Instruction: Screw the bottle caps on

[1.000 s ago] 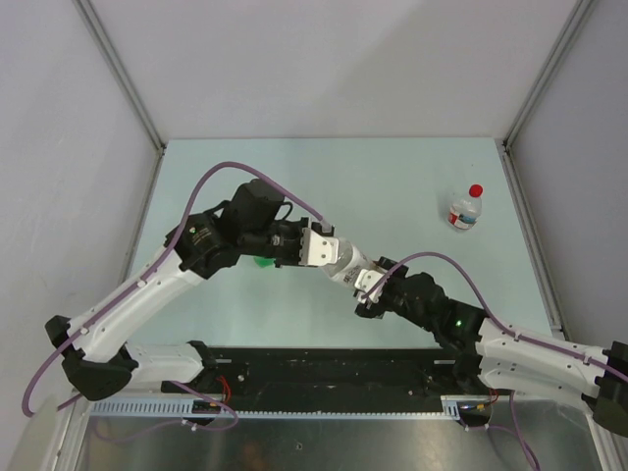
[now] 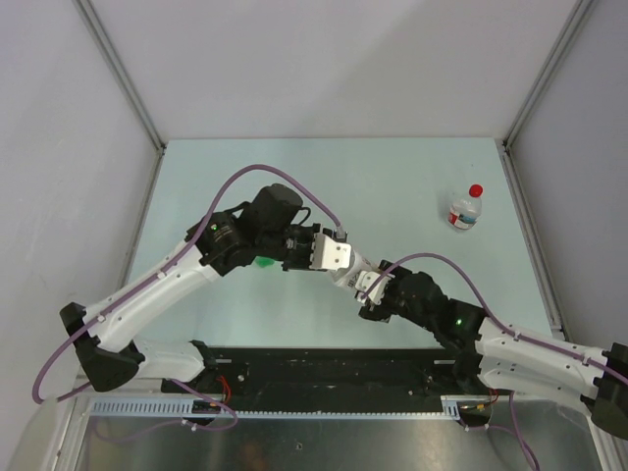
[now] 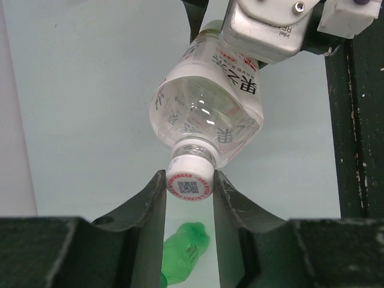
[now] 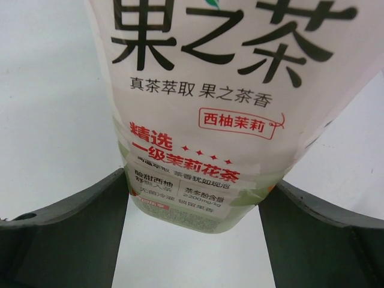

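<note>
A white-labelled tea bottle point(image 2: 348, 265) is held between the two arms, tilted, its neck toward the left. In the right wrist view the bottle's lower body point(image 4: 198, 156) sits between the fingers of my right gripper, which press close at both sides; how firmly is hard to tell. In the left wrist view my left gripper is shut on a white cap point(image 3: 189, 180) with a QR code, which sits on the bottle's neck. The top view hides the cap behind the left arm.
A clear bottle with a red cap point(image 2: 465, 211) stands at the right back of the table point(image 2: 324, 172). A green bottle point(image 3: 183, 252) lies below the left gripper, mostly hidden in the top view. The back of the table is otherwise clear.
The left arm and gripper have shifted slightly right toward the right gripper. The right arm is nearly still.
</note>
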